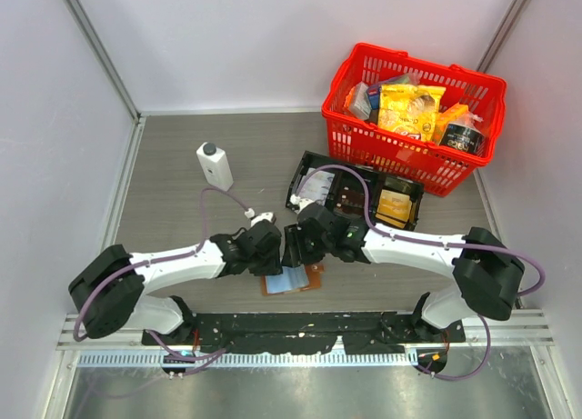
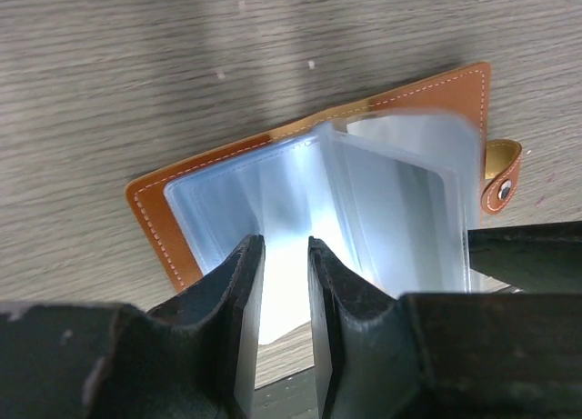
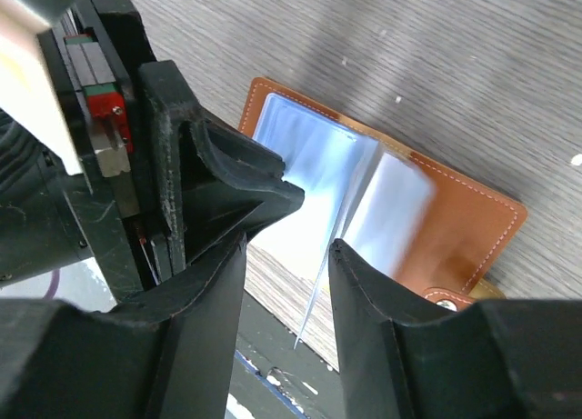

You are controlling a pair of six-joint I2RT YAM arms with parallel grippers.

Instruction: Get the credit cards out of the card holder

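Note:
The brown leather card holder (image 2: pixel 150 201) lies open on the table, its clear sleeves (image 2: pixel 218 210) showing pale blue and white; a raised sleeve stands along its middle (image 3: pixel 327 246). My left gripper is over the holder's sleeves, fingers part open with a narrow gap and nothing clearly between them. My right gripper hangs open above the holder, fingers apart over the sleeves. In the top view both grippers crowd over the holder, hiding part of it. Whether any cards are inside cannot be told.
A black compartmented case (image 1: pixel 350 194) lies behind the arms, with a red basket (image 1: pixel 464 174) of packaged goods at the back right. A white bottle (image 1: pixel 215 169) stands at the left. The left part of the table is clear except for the white bottle.

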